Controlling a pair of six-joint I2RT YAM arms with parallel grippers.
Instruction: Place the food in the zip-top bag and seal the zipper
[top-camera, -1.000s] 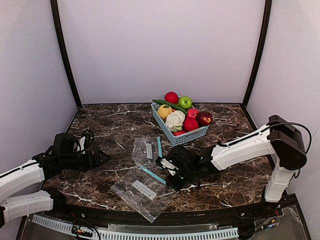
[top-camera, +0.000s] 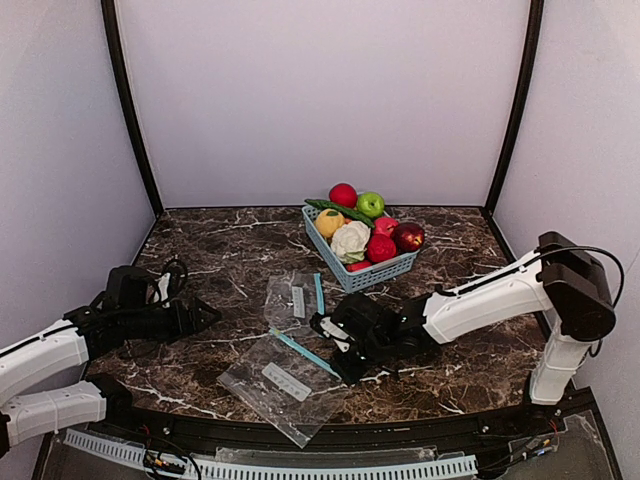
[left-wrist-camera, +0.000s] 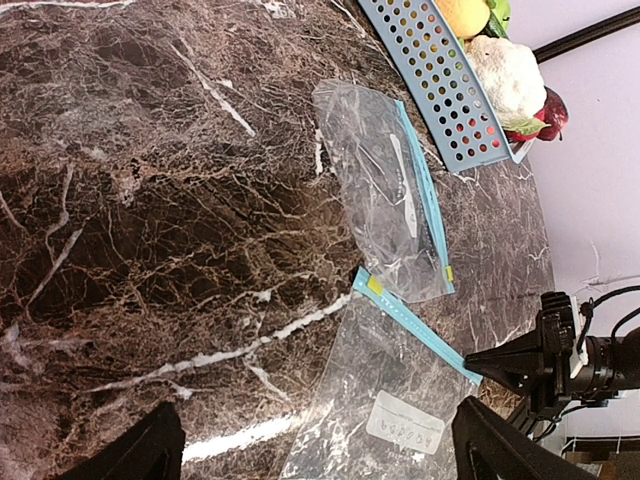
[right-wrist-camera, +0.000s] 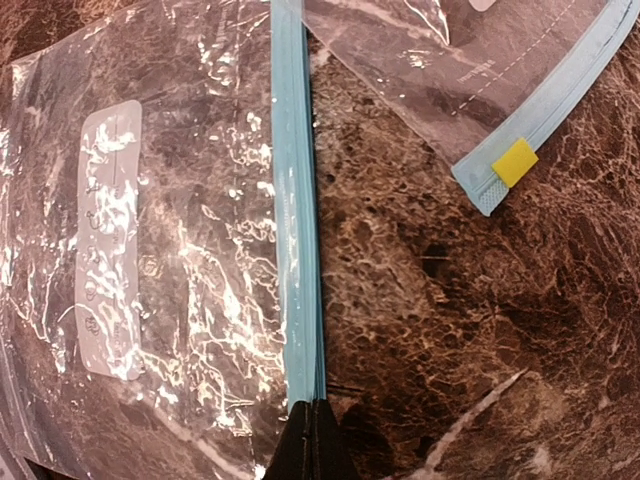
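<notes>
A clear zip top bag (top-camera: 282, 385) with a blue zipper (left-wrist-camera: 410, 322) lies flat at the table's front middle. My right gripper is shut at the zipper's near end, pinching its edge. A second, smaller bag (left-wrist-camera: 372, 190) with a blue zipper and yellow slider (right-wrist-camera: 514, 162) lies just behind it. My left gripper (top-camera: 205, 318) hovers at the left, open and empty, its fingers at the lower corners of the left wrist view. The food sits in a basket (top-camera: 320, 240) at the back: cauliflower (top-camera: 349, 240), green apple (top-camera: 370, 204), cucumber and several red and yellow items.
The marble table (top-camera: 220, 250) is clear at the back left and between my left gripper and the bags. Walls close the back and both sides; the front edge runs just below the larger bag.
The larger bag and its zipper have shifted very slightly toward the front left, with my right gripper at its end. The left arm and basket are unmoved.
</notes>
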